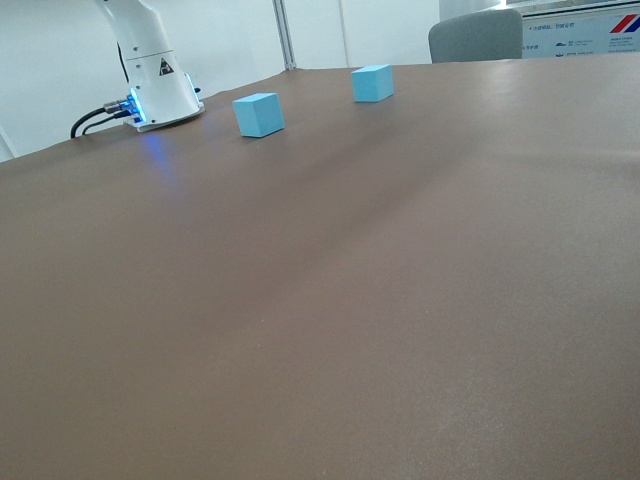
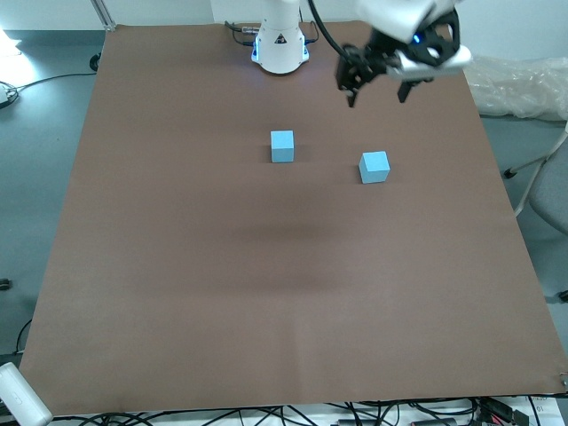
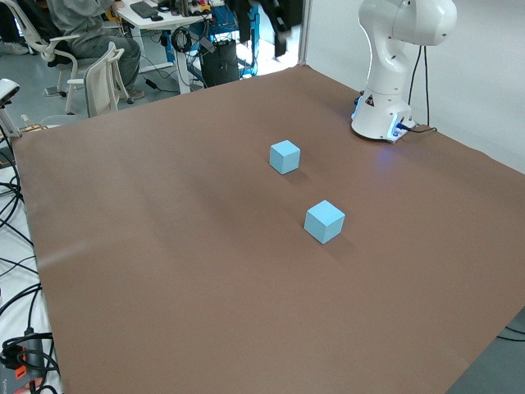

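Observation:
Two light blue cubes rest apart on the brown table (image 2: 293, 293). In the left camera view one cube (image 2: 282, 146) is near the middle, the other cube (image 2: 374, 168) right of it and slightly nearer. The top camera view shows a cube (image 1: 258, 115) and another (image 1: 372, 83); the right camera view shows a cube (image 3: 285, 157) and another (image 3: 324, 222). My black gripper (image 2: 377, 97) hangs above the table's back right, beyond the cubes, fingertips apart and nothing visible between them. In the right camera view only part of it shows at the top edge.
The white arm base (image 2: 280, 51) stands at the table's back edge, with cables beside it. The table around the cubes is clear. A grey chair (image 2: 550, 186) is beside the right edge, cables along the front.

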